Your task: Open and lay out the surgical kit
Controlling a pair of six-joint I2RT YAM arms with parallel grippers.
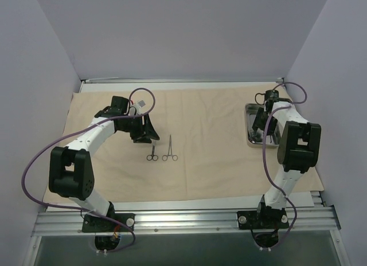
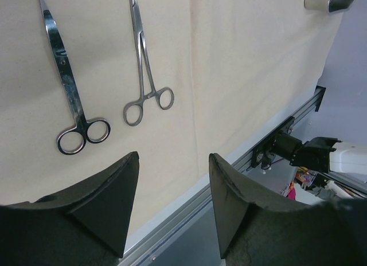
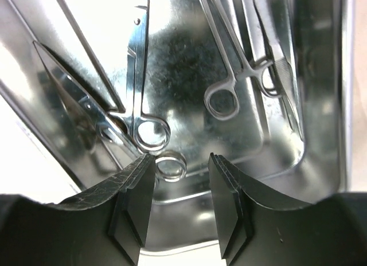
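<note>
In the top view the steel tray [image 1: 249, 133] stands at the right, my right gripper [image 1: 261, 121] over it. The right wrist view shows several instruments in the tray: crossed scissors [image 3: 136, 77] with finger rings near my left-hand fingertip, a hemostat [image 3: 222, 100] and tweezers [image 3: 281, 68]. My right gripper is partly open above a ring [image 3: 171, 166]; nothing appears clamped. On the cloth at left lie scissors [image 2: 67, 77] and a hemostat [image 2: 140, 54], side by side. Open and empty, my left gripper hovers near them.
Beige cloth [image 1: 212, 145] covers the table, with wide free room between the laid-out pair and the tray. A metal rail [image 1: 186, 215] runs along the front edge. Purple cables hang beside both arms.
</note>
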